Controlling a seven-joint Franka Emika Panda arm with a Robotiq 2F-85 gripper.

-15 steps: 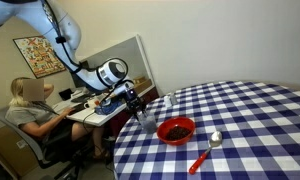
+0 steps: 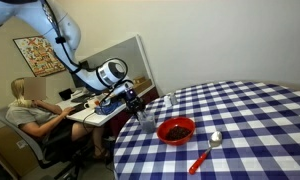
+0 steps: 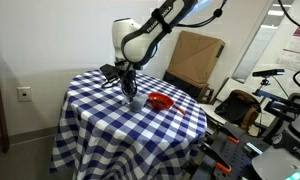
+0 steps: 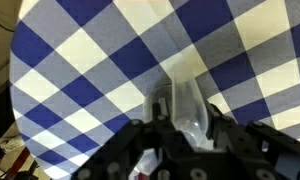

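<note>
A greyish, see-through cup (image 2: 148,123) stands at the near-left part of the checkered table, left of a red bowl (image 2: 176,131) with dark bits inside. My gripper (image 2: 138,111) is down at the cup's upper left side. From the other side, the cup (image 3: 137,103) shows right beside the gripper. In the wrist view a clear, shiny shape (image 4: 189,100), seemingly the cup, lies between or just before the dark fingers. How tightly the fingers stand against it is hard to make out.
Right of the bowl lies a spoon (image 2: 216,138) with a red handle. A small white object (image 2: 170,99) stands at the table's back left. Most of the blue-and-white tablecloth (image 2: 255,125) is clear. A person (image 2: 38,115) sits left of the table.
The gripper shifts only slightly around the cup. Bowl and spoon have not moved.
</note>
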